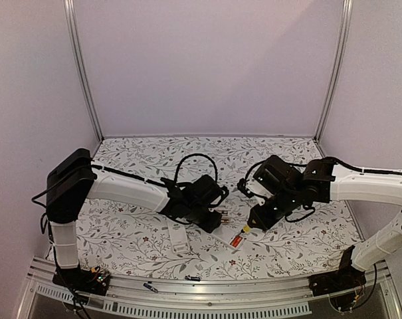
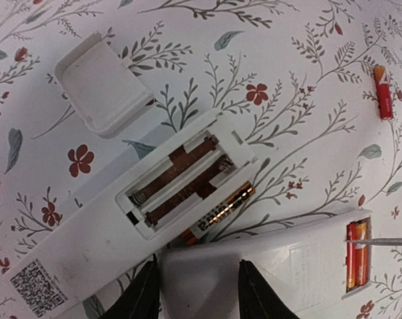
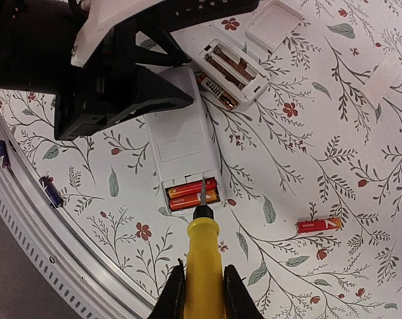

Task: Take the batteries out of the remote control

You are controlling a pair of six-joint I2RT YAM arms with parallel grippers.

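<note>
A white remote control [image 2: 280, 264] lies on the table, its open compartment holding two red-orange batteries [image 3: 192, 194] side by side. My left gripper is shut on the remote's other end, one finger on each side. My right gripper is shut on the yellow handle of a screwdriver [image 3: 204, 247]. The screwdriver's thin metal tip [image 2: 383, 242] crosses over the batteries in the left wrist view; whether it touches them I cannot tell.
Beside the held remote lies a second white remote [image 2: 88, 232] with an empty compartment. A loose battery [image 2: 220, 211] sits between them. A white cover [image 2: 101, 83], a red battery [image 3: 318, 225] and dark batteries [image 3: 51, 191] at the front edge lie apart. The patterned table is clear on the right.
</note>
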